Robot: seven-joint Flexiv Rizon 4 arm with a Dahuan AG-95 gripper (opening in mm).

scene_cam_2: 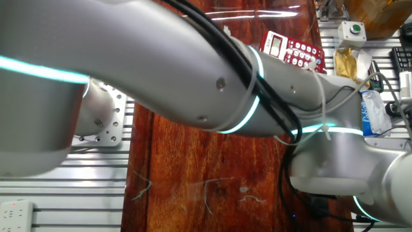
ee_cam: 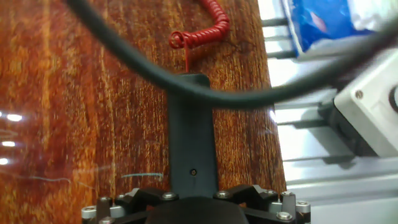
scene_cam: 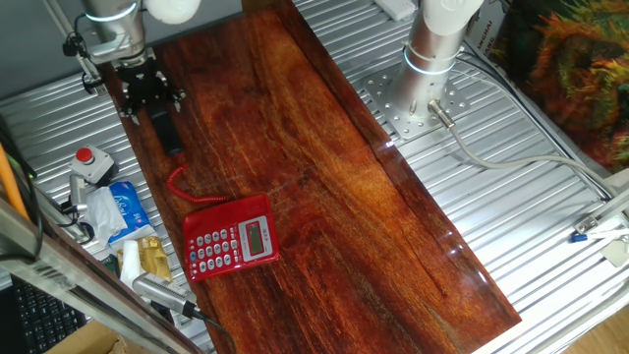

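A black handset (scene_cam: pixel 168 135) lies on the wooden table near its left edge, joined by a coiled red cord (scene_cam: pixel 184 188) to the red telephone (scene_cam: pixel 232 237). My gripper (scene_cam: pixel 157 105) is over the handset's far end with its fingers spread apart. In the wrist view the handset (ee_cam: pixel 193 140) runs up from between the open fingers of the gripper, and the cord (ee_cam: pixel 208 34) leaves its far end. The arm in exterior view 2 hides the handset and gripper; part of the telephone (scene_cam_2: pixel 295 53) shows past it.
The wooden table (scene_cam: pixel 334 197) is clear to the right of the telephone. Beyond its left edge are a red-button box (scene_cam: pixel 90 165) and a blue-and-white packet (scene_cam: pixel 124 211). A dark cable (ee_cam: pixel 249 98) crosses the wrist view.
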